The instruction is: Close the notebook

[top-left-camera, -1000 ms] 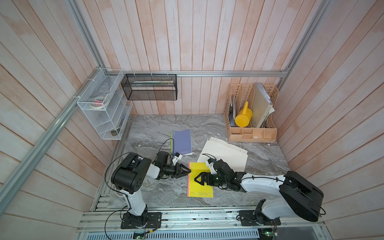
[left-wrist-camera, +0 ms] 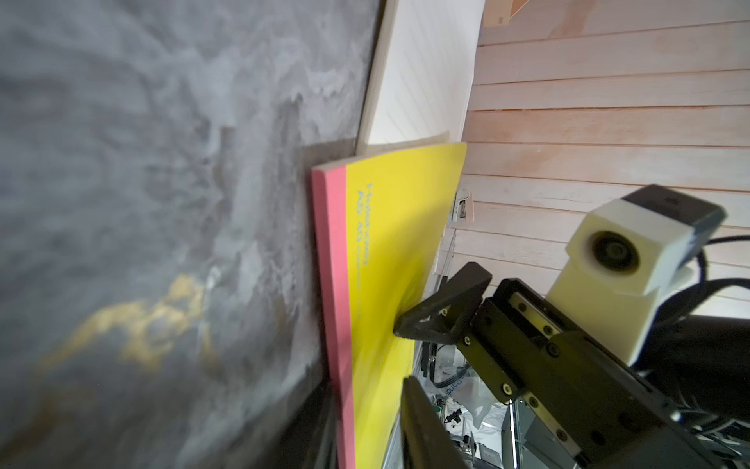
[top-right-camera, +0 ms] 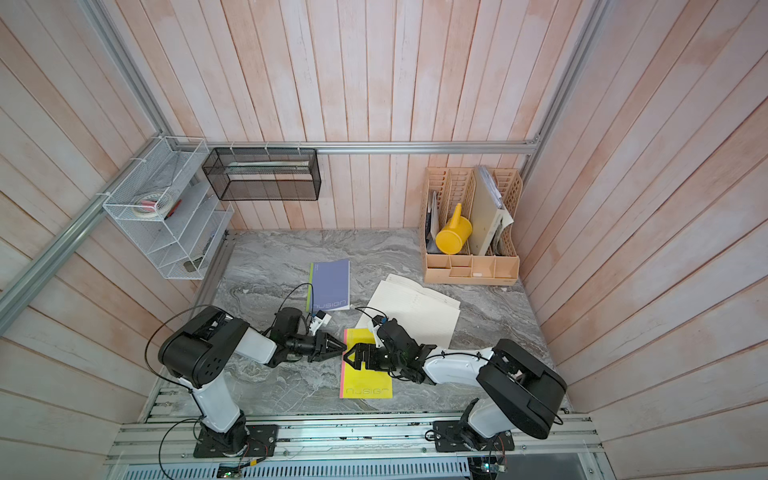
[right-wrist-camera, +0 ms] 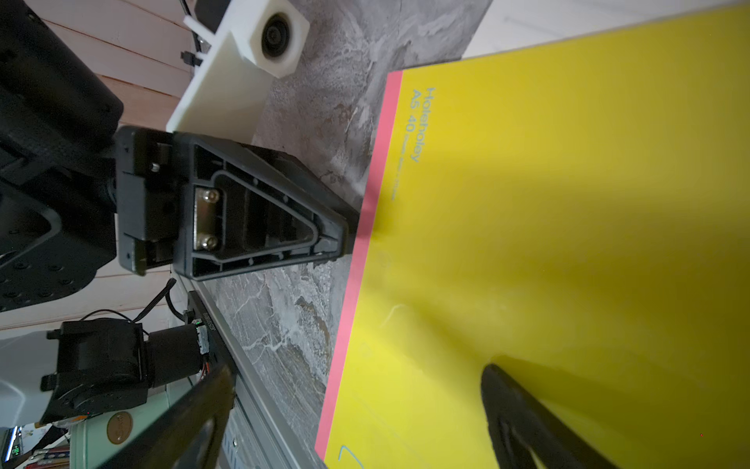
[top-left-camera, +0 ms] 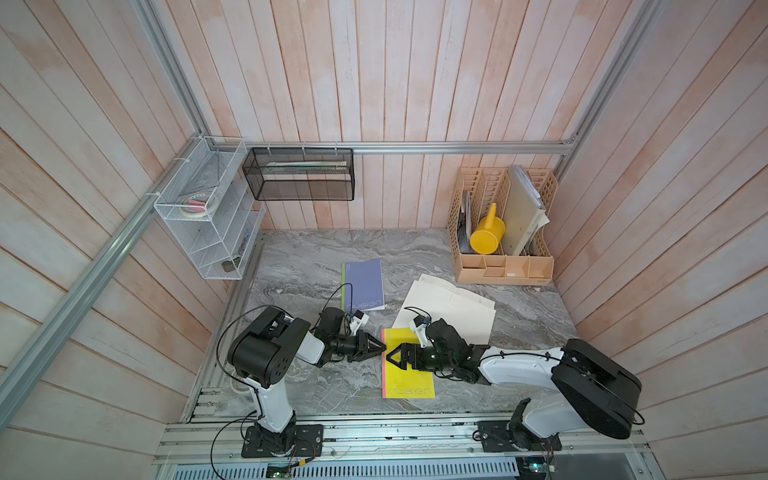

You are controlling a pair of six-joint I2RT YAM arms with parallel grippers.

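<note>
The yellow notebook (top-left-camera: pixel 409 382) with a pink spine lies flat on the table, its yellow cover facing up. My left gripper (top-left-camera: pixel 376 345) is at the spine edge, part open; in the left wrist view its blurred fingertips (left-wrist-camera: pixel 312 422) straddle that pink edge. Over the cover stands my right gripper (top-left-camera: pixel 399 357), open. Nothing shows between its fingers except the yellow cover, the pink spine and the table's edge beneath. A blue notebook (top-left-camera: pixel 364 285) lies shut farther back.
White paper folders (top-left-camera: pixel 454 308) lie behind and partly under the yellow notebook. At the back right stands a beige organizer (top-left-camera: pixel 505 272) holding a yellow container (top-left-camera: pixel 487 235) and files. Bare table shows at centre back.
The yellow notebook has shifted slightly right and toward the front. My left gripper has moved a little right with it; the right arm has barely moved.
</note>
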